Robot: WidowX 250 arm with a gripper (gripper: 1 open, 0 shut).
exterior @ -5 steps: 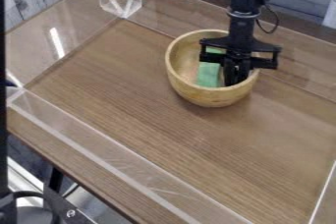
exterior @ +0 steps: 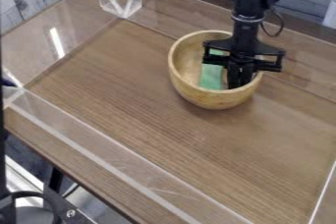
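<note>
A pale wooden bowl (exterior: 191, 93) sits on the wooden table toward the upper right. A green object (exterior: 210, 76) lies in its left part. My black gripper (exterior: 239, 74) reaches down from the top into the right side of the bowl, beside the green object. Its fingertips are dark and overlap one another in this view, so whether they are open or shut, or touch anything, is unclear.
A clear plastic piece (exterior: 118, 0) stands at the back left. The left and front of the table (exterior: 105, 140) are otherwise bare. A dark round item (exterior: 27, 208) is at the bottom left corner.
My gripper has shifted slightly right and toward the front, and the bowl has moved with it.
</note>
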